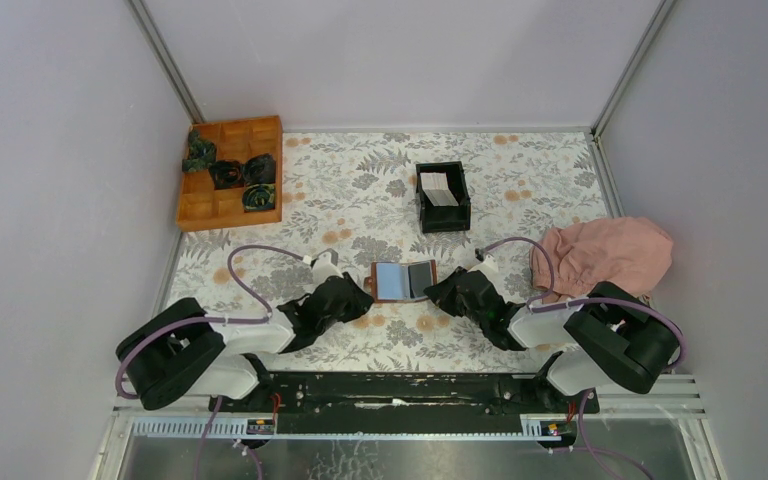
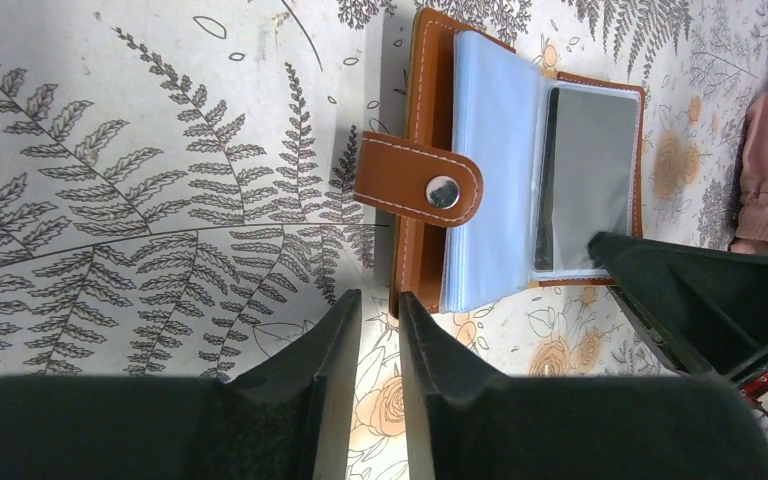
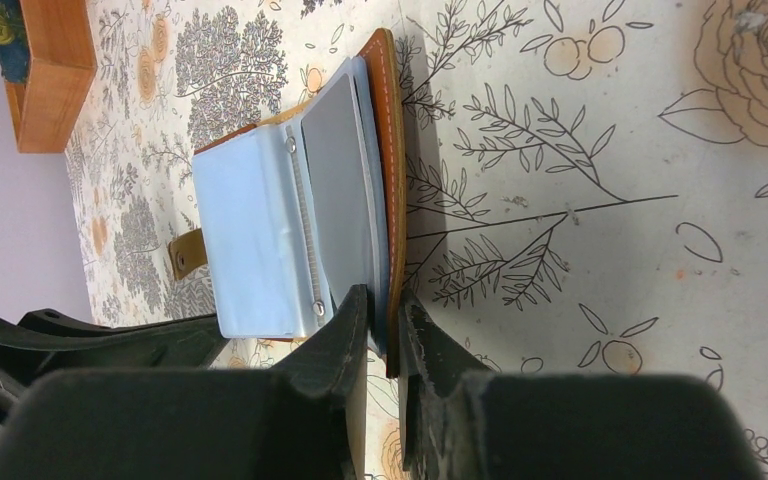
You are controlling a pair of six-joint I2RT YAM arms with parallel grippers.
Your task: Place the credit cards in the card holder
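Observation:
The brown leather card holder (image 1: 392, 282) lies open on the table, showing light blue sleeves (image 2: 490, 160) and a grey sleeve (image 2: 590, 170), with its snap strap (image 2: 410, 178) on the left. My right gripper is shut on the holder's right edge. My left gripper is at the holder's near left corner, its fingers apart, one tip close to the leather edge; nothing clearly held. A black box (image 1: 443, 223) behind the holder contains white cards (image 1: 436, 188).
An orange wooden tray (image 1: 200, 205) with dark bundles stands at the back left. A pink cloth bag (image 1: 600, 255) lies on the right. The patterned table between them is mostly clear.

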